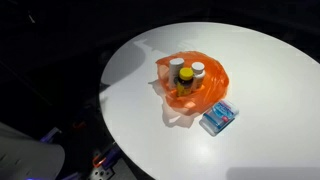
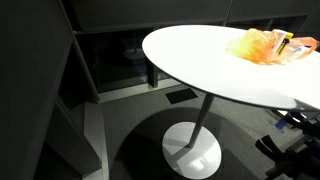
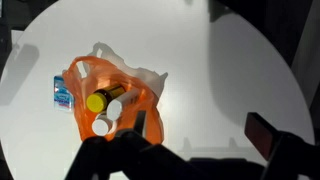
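An orange plastic bag (image 1: 217, 82) lies spread on the white round table (image 1: 270, 125). On it three bottles stand close together in exterior view 1: one with a yellow cap (image 1: 186, 74), and two white-capped bottles (image 1: 198, 68). A small blue and white packet (image 1: 219, 118) lies on the bare table beside the bag. Seen from the wrist, my gripper is open, its dark fingers wide apart with only bare tabletop showing between them. The bag with the bottles is left of that gap, partly behind the left finger (image 3: 122, 150).
The table's right half in the wrist view is clear. A single post on a round white base (image 2: 191, 150) supports the table. Dark arm parts (image 2: 290, 155) show at the lower right in exterior view 2, near the table edge.
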